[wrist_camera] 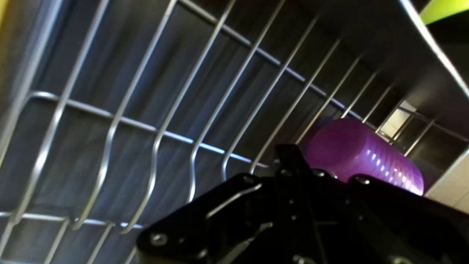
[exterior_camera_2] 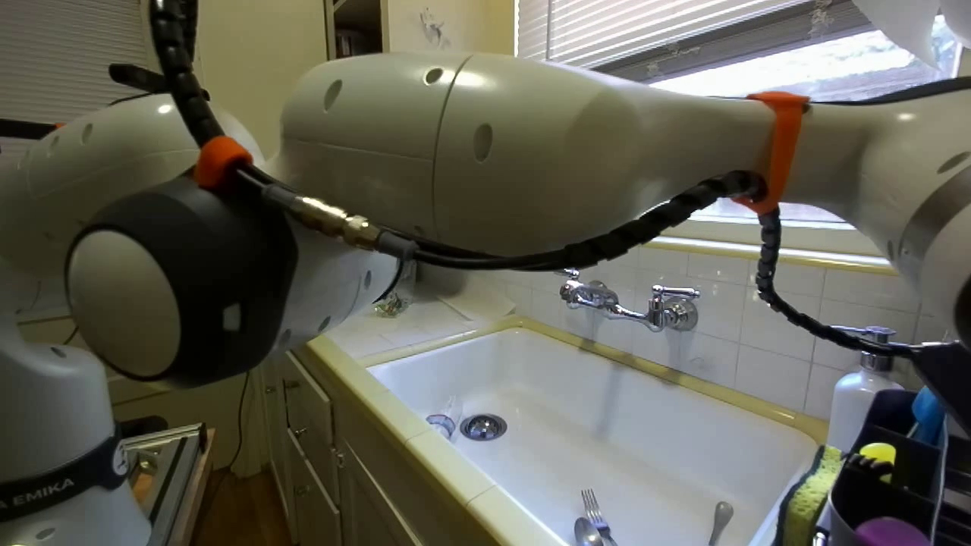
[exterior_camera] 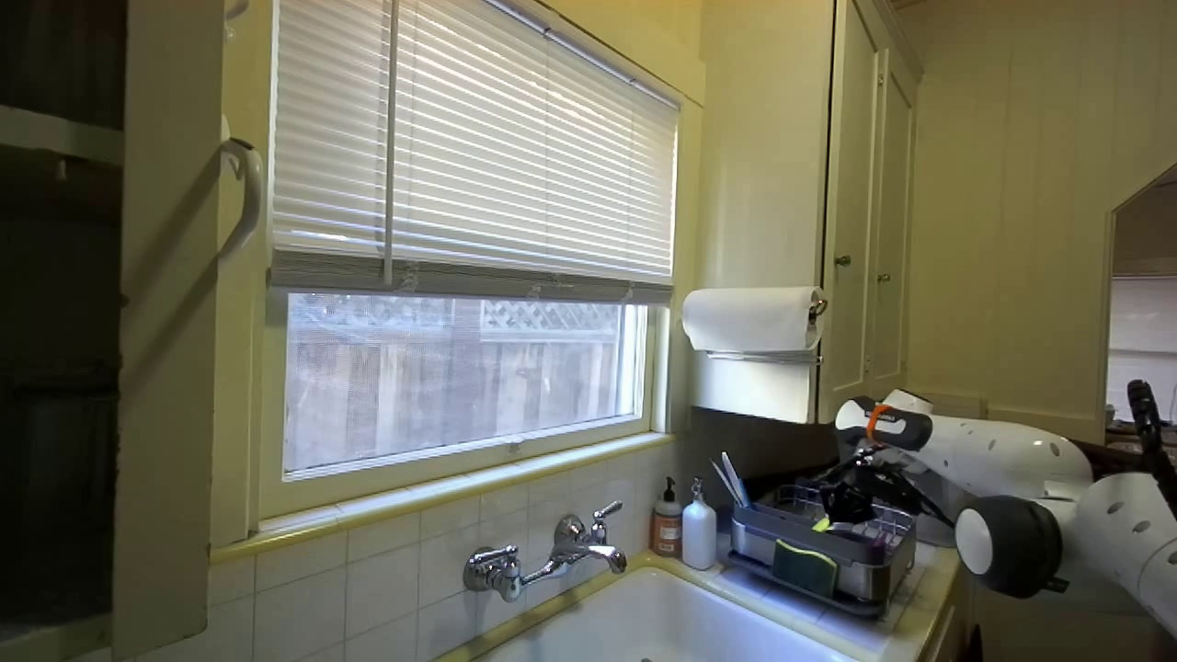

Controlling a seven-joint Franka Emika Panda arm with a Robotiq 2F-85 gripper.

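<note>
In the wrist view my black gripper is shut, and nothing shows between its fingers. A ribbed purple cup (wrist_camera: 387,165) lies on its side in the wire dish rack (wrist_camera: 145,125), just beyond and to the right of the fingertips. Whether they touch it cannot be told. From the first exterior view, the gripper (exterior_camera: 847,502) hangs over the grey dish rack (exterior_camera: 756,535) on the counter right of the sink. In the second exterior view the gripper is out of frame; something purple (exterior_camera_2: 890,532) sits in the rack's dark holder.
A sponge (exterior_camera: 805,567) hangs on the rack's front. Two soap bottles (exterior_camera: 698,530) stand left of it by the wall. The white sink (exterior_camera_2: 637,428) holds a fork (exterior_camera_2: 593,509), spoons and a clear cup (exterior_camera_2: 444,422). Paper towels (exterior_camera: 750,319) hang above.
</note>
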